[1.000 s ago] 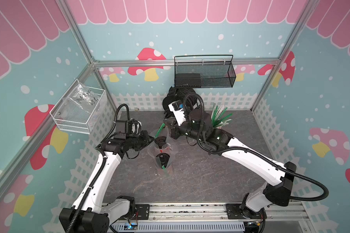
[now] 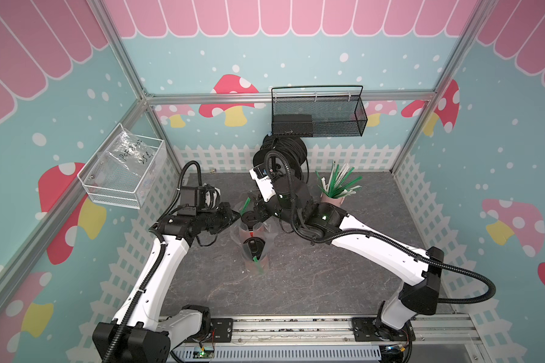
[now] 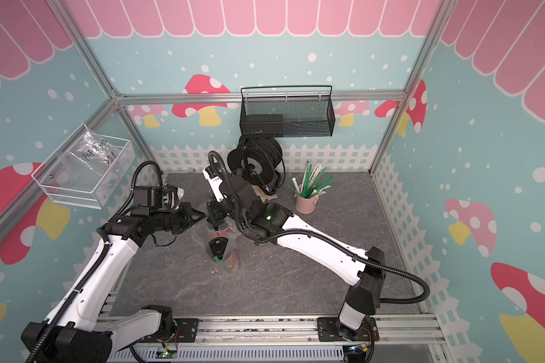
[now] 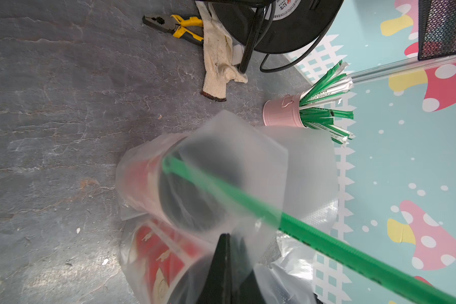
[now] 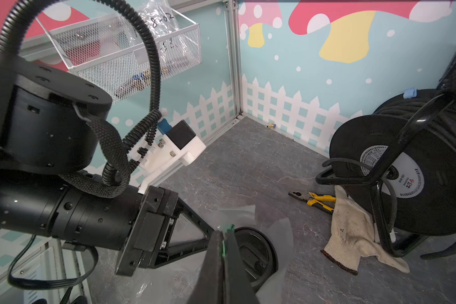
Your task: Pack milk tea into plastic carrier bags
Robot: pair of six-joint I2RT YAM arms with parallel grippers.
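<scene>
Two lidded cups, the rear one (image 2: pixel 252 220) and the front one (image 2: pixel 255 246), stand in a clear plastic carrier bag (image 4: pixel 309 172) on the table. My left gripper is shut at the bag's upper edge, its film against the fingers. From the right, my right gripper reaches over the rear cup, shut, with green showing between its fingertips. That green straw (image 4: pixel 309 235) slants into the bag above a cup lid, its lower end blurred. A second green straw (image 2: pixel 257 264) lies by the front cup.
A pink bucket of straws (image 3: pixel 305 204) stands at the back right. Behind the arms are a cable reel (image 5: pixel 375 167), a glove (image 5: pixel 357 233) and pliers (image 5: pixel 314 199). A wire basket (image 2: pixel 124 175) hangs on the left wall. The table's front and right are bare.
My right gripper has moved left and slightly down, and the straw's upper end has shifted with it over the bag. The left arm has stayed where it was.
</scene>
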